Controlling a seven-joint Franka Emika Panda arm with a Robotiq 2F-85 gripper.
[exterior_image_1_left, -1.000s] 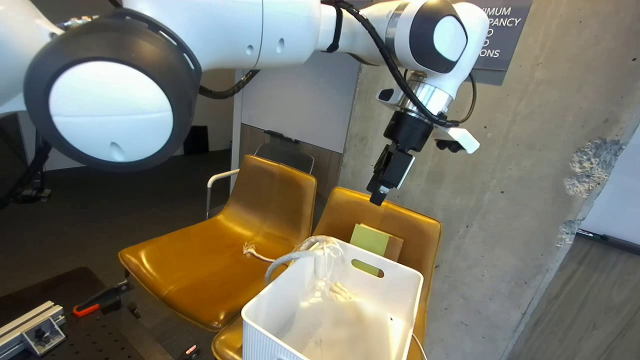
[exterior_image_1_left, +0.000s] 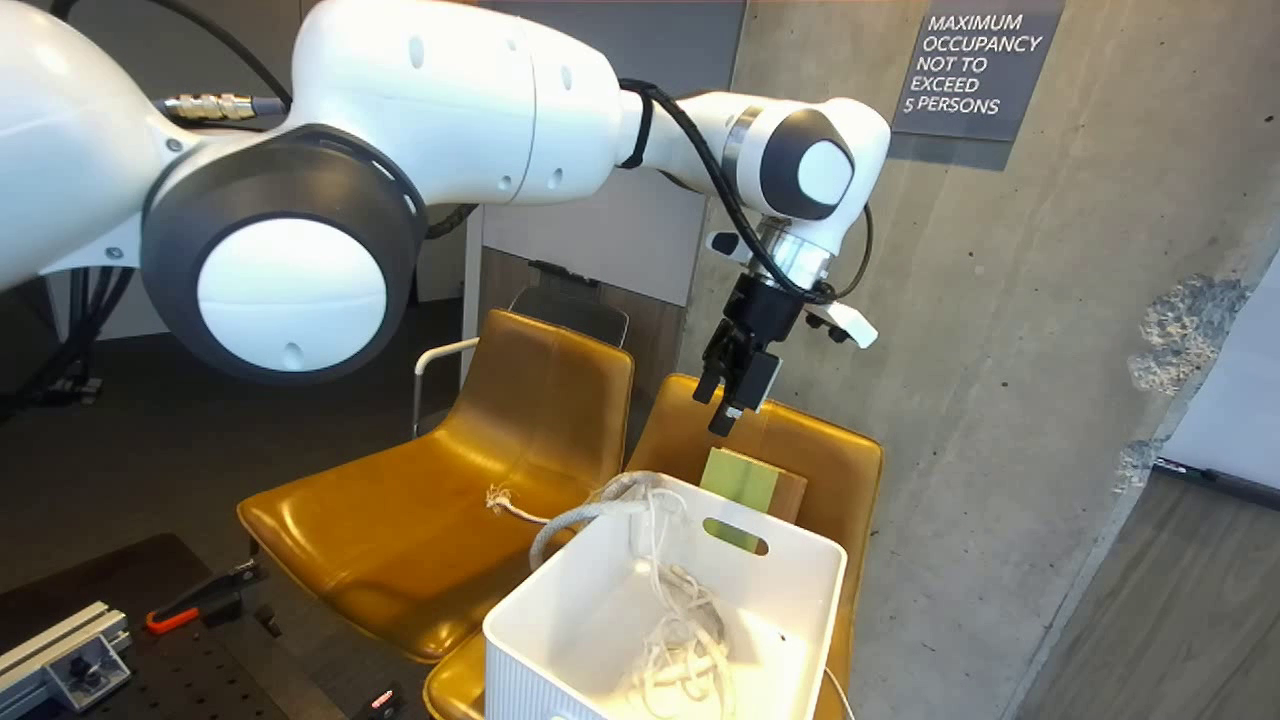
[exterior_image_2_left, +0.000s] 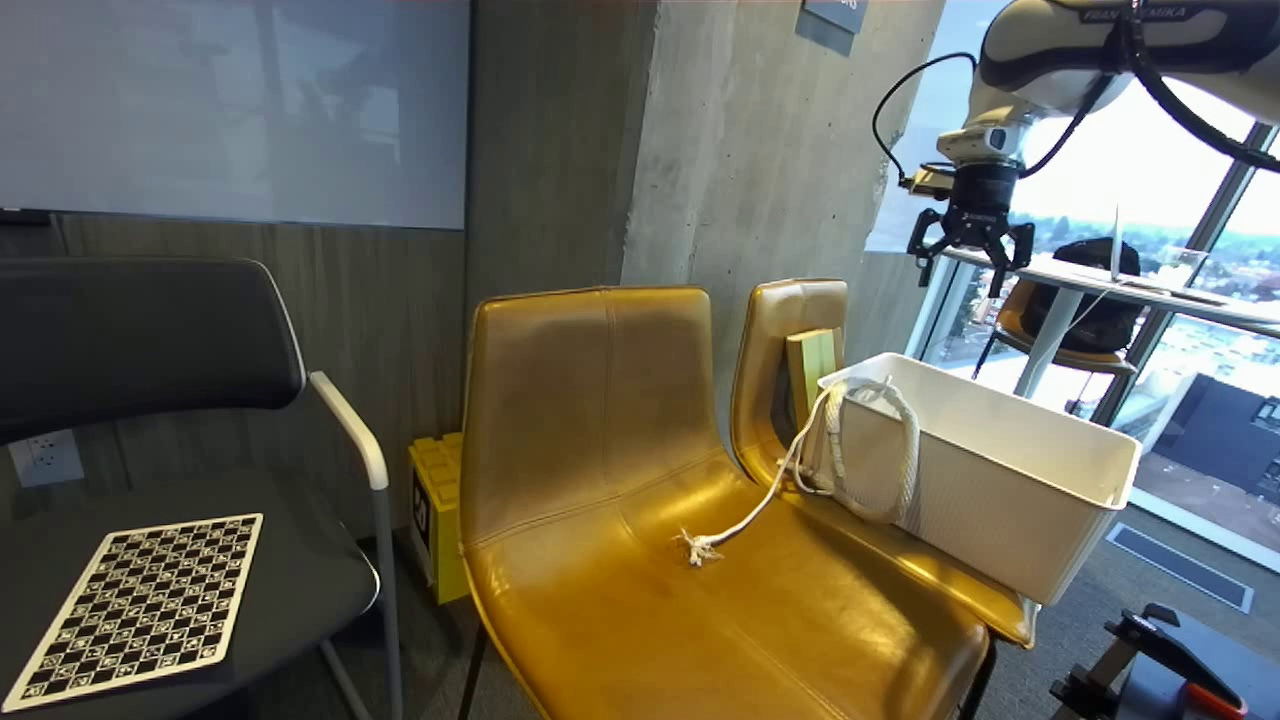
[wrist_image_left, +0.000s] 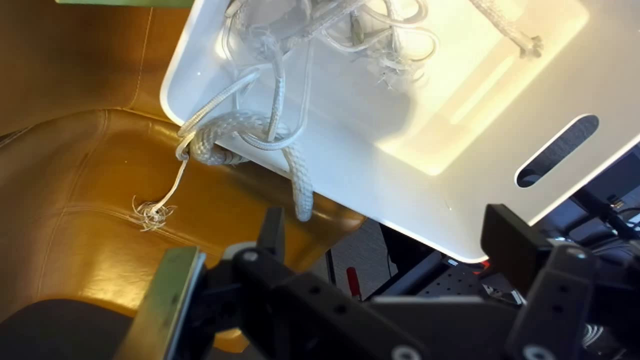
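Note:
My gripper (exterior_image_1_left: 715, 408) hangs above the far end of the white bin (exterior_image_1_left: 546, 648), its fingers spread. In exterior view 2 the gripper (exterior_image_2_left: 962, 274) shows an empty gap between its fingertips. The wrist view also has nothing between the fingers. Inside the bin lies a loose tangle of white rope (exterior_image_1_left: 678, 636), with a frayed end (wrist_image_left: 528, 47) lying apart from it in the wrist view. A thick braided rope loops over the bin's rim. Thin white cord is wound about that rope, its frayed tip (exterior_image_2_left: 699, 548) resting on the tan chair.
The bin stands on one tan chair; another tan chair (exterior_image_2_left: 600, 480) is beside it. A green-faced block (exterior_image_1_left: 738, 480) leans on the backrest behind the bin. A concrete wall (exterior_image_1_left: 984, 396) rises behind. Clamps and a metal profile (exterior_image_1_left: 60, 648) lie at the lower left.
My gripper has moved left and slightly down in exterior view 1, and its fingers now show apart. A larger tangle of white rope now lies in the bin.

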